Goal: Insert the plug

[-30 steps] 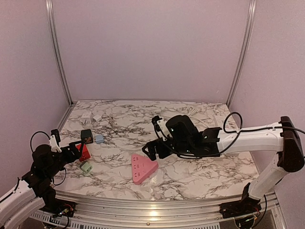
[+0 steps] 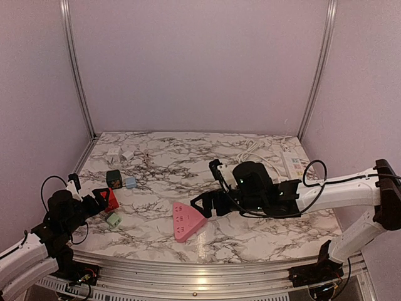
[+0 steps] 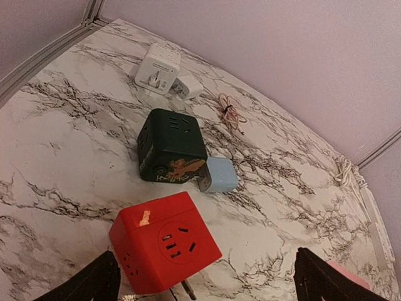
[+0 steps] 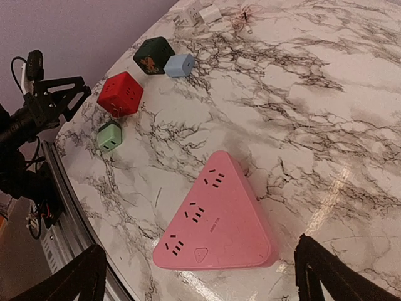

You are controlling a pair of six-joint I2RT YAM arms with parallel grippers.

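A pink triangular power strip lies on the table in front of my right gripper, its slotted face up. Open and empty, that gripper has its fingers spread wide at the lower edge of the right wrist view. A red cube adapter has sockets on one face and metal prongs showing at its lower edge. Close by it, my left gripper is open, its fingers apart with nothing gripped. A small pale-green plug block sits nearer the front edge.
Behind the red cube stand a dark green cube and a light-blue block. White adapters and a coiled pinkish cord are farther back. A white power strip with its cable lies at the right. The middle is clear.
My right arm has shifted to the right and slightly toward the front edge. The left gripper has dipped a little. The objects on the table have not moved.
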